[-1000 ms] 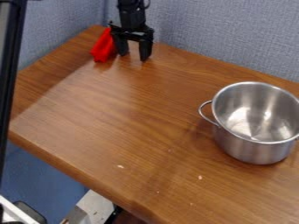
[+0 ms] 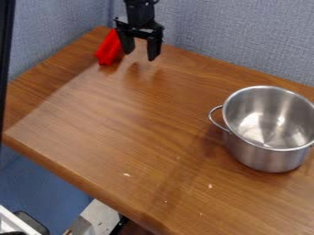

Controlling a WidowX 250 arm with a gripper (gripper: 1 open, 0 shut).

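My black gripper (image 2: 140,39) hangs at the far back left of the wooden table, open, its fingers spread just above the surface. A red object (image 2: 108,50) lies at its left side, partly behind the gripper's left finger; whether they touch I cannot tell.
A large steel pot (image 2: 267,128) with a side handle stands at the right of the table. The middle and front left of the surface are clear. Blue-grey padded walls border the back and left.
My gripper has risen slightly from where it was a second ago. The red object and the pot look unmoved.
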